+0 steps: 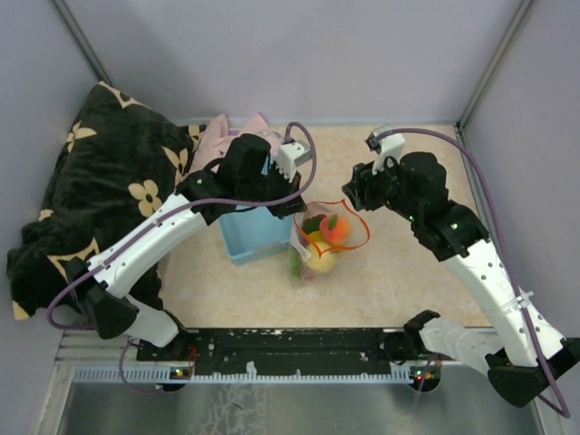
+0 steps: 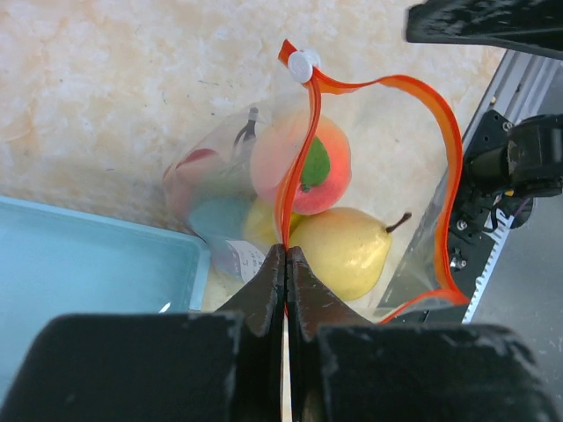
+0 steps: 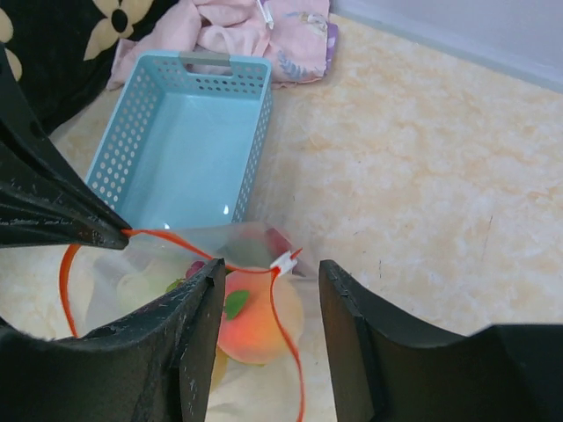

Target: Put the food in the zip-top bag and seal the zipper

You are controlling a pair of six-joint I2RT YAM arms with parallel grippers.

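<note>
The zip bag [image 1: 308, 263] with orange zipper stands upright and open, holding a peach [image 1: 335, 231], a pear [image 2: 339, 251], greens and other food. My left gripper [image 1: 294, 204] is shut on the bag's zipper edge at its left side, seen between the fingertips in the left wrist view [image 2: 286, 251]. My right gripper [image 1: 358, 195] is raised above the bag's right, fingers apart; in the right wrist view [image 3: 268, 281] they appear over the white slider [image 3: 284, 262], and I cannot tell that they touch it.
A blue basket [image 1: 234, 245] sits behind left of the bag. Pink cloth [image 1: 217, 136] lies at the back, a dark floral blanket [image 1: 100, 181] at the left. The table's right side [image 1: 417, 281] is clear.
</note>
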